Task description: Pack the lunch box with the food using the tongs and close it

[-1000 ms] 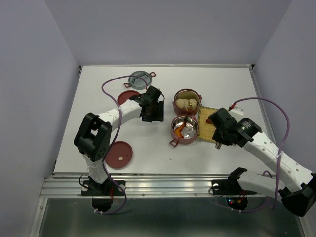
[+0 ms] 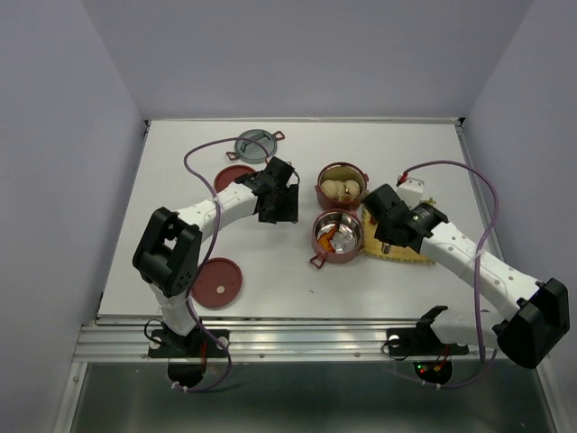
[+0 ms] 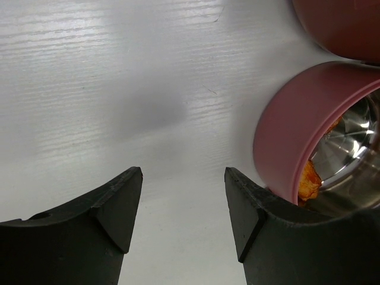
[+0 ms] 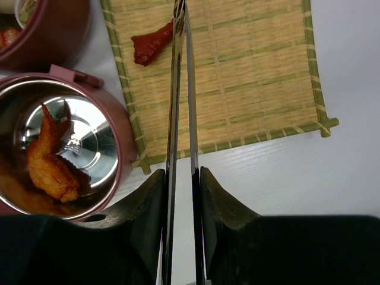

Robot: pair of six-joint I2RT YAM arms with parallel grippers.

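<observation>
My right gripper is shut on metal tongs [image 4: 174,119], whose tips hang over the bamboo mat [image 4: 249,89], beside a red-brown food piece [image 4: 148,47]. Left of the mat, a pot [image 2: 322,219] holds an orange fried chicken wing [image 4: 50,178]; behind it another pot [image 2: 325,194] holds pale round items [image 2: 332,189] and other food. My left gripper stands open, empty, over the bare table left of the pots.
Two maroon discs [image 2: 216,284] [image 2: 225,176] lie at the left, with a grey-green lidded piece [image 2: 266,135] at the back. The table is clear at the front centre and back right.
My right arm has moved toward the back and slightly left in the top view, bringing the tongs further over the mat. The left arm is nearly still.
</observation>
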